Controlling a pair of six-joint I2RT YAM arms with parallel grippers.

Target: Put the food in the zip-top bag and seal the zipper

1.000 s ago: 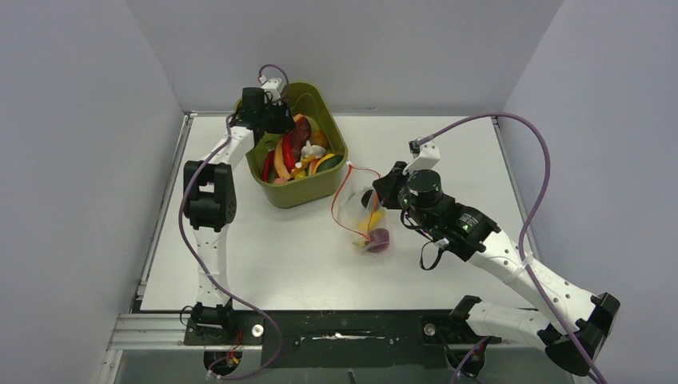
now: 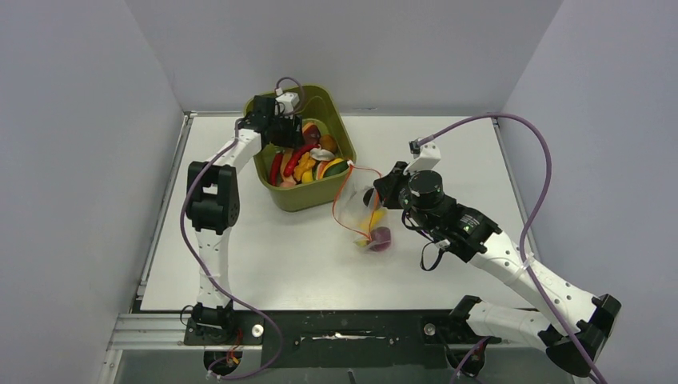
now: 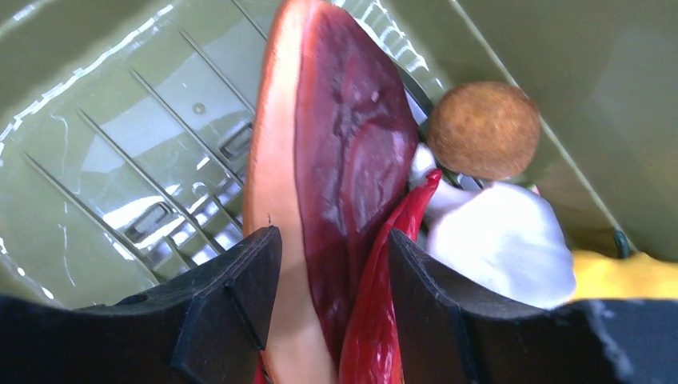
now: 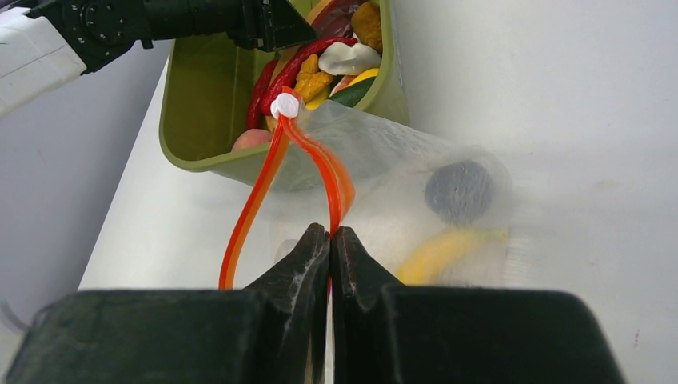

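Note:
My open left gripper is down in the green food bin (image 2: 292, 200), its fingers straddling a dark red-and-pale piece of meat (image 3: 352, 128) and a red pepper (image 3: 372, 328). A white piece (image 3: 500, 240) and a brown round item (image 3: 484, 128) lie beside them. My right gripper is shut on the orange zipper edge of the clear bag (image 4: 384, 144). The bag stands open, holding a yellow item (image 4: 432, 256), a dark round one (image 4: 458, 192) and a purple one (image 2: 380, 238).
The bin sits at the back left, against the bag. Bare table (image 2: 304, 272) lies in front of the bin and right of the bag. Grey walls border the back and both sides.
My left gripper and the bin have shifted slightly to the right, and the gripper also a little toward the front. The right arm is essentially unchanged.

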